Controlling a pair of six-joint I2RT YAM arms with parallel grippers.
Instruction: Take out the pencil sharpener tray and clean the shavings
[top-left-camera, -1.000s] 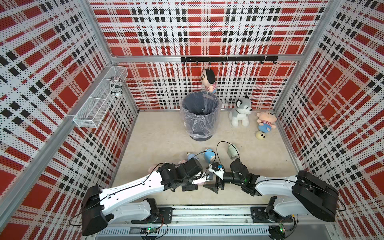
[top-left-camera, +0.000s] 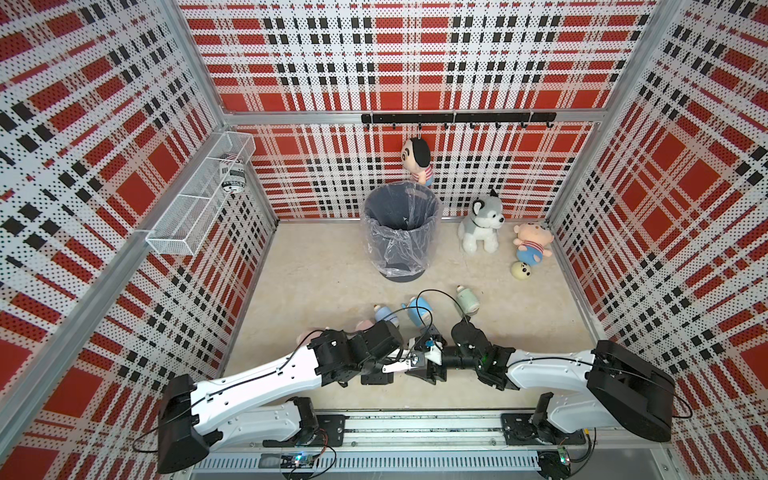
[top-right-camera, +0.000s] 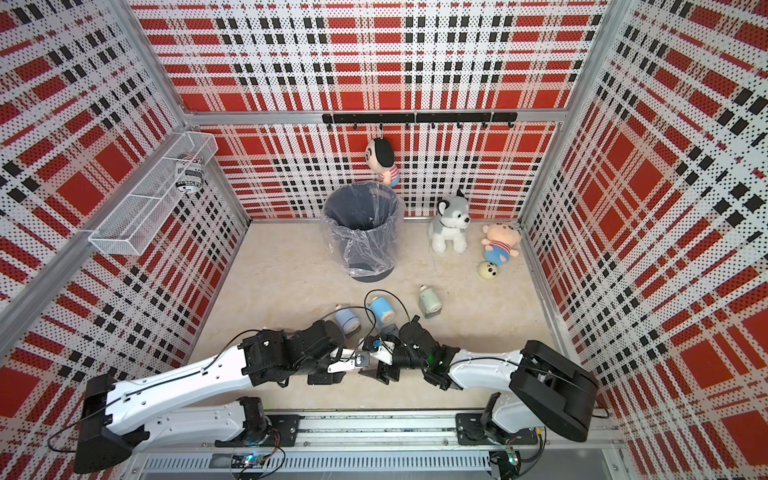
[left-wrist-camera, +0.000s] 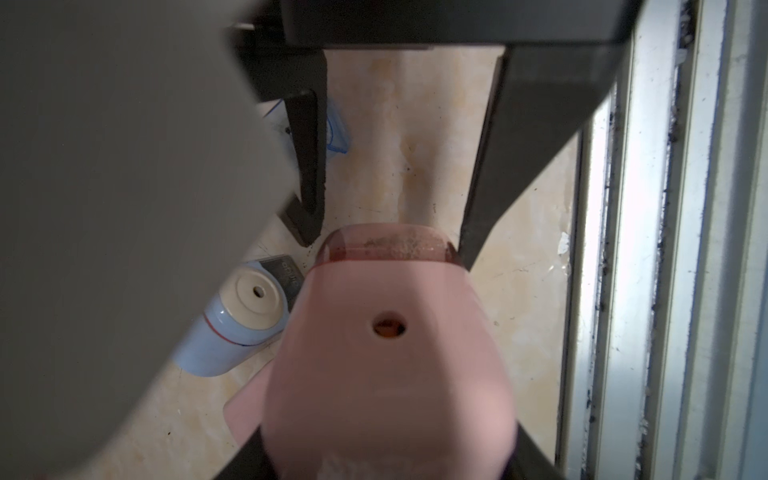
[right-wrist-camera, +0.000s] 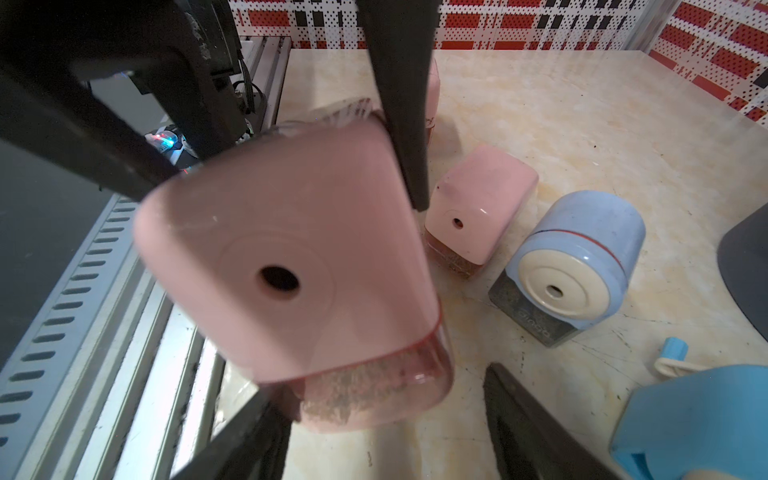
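Observation:
My left gripper is shut on a pink pencil sharpener (left-wrist-camera: 388, 360), holding it above the table. Its clear reddish shavings tray (right-wrist-camera: 376, 388) is seated in the body, with brownish shavings showing through. My right gripper is part open and faces the tray end, its two fingers on either side of the tray. In the right wrist view, its left finger (right-wrist-camera: 260, 436) overlaps the tray's edge, while a gap separates the right finger from the tray. Whether either one touches it, I cannot tell.
Below lie another pink sharpener (right-wrist-camera: 482, 200), a light-blue one (right-wrist-camera: 580, 256), a bright-blue one (right-wrist-camera: 704, 416) and a green one (top-left-camera: 468, 299). A lined bin (top-left-camera: 402, 240) stands behind them. Plush toys, including a husky (top-left-camera: 481, 225), sit at the back right. A metal rail (left-wrist-camera: 624, 320) borders the front.
The right gripper has shifted left, closer to the sharpener, over the last second. The left arm moved slightly, still holding the sharpener.

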